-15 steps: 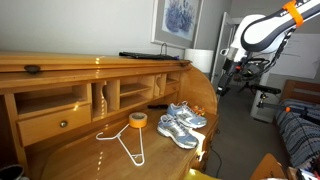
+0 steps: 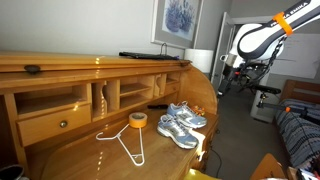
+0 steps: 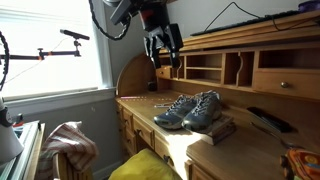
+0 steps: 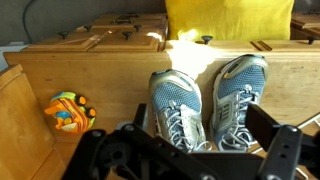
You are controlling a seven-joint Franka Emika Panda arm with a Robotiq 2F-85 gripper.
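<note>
A pair of grey-blue sneakers [image 3: 190,112] stands side by side on the wooden desk. The wrist view looks down on the left shoe [image 4: 178,108] and the right shoe [image 4: 239,97], toes toward the desk's drawer edge. My gripper shows at the bottom of that view, its fingers spread wide and nothing held between them. It hangs well above the desk in exterior view 2, clear of the shoes. From exterior view 1, the sneakers [image 2: 180,128] are at the far part of the desk, with the gripper [image 2: 228,86] beyond and above them.
A roll of orange tape [image 2: 138,120] and a white hanger [image 2: 122,145] lie nearer exterior view 1. A colourful item [image 4: 70,112] is left of the shoes in the wrist view. A dark flat object [image 3: 270,119] rests on the desk. Shelves [image 2: 133,92] line its back.
The arm has shifted slightly in exterior view 1 over the last second. Sneakers, tape and hanger have stayed where they were.
</note>
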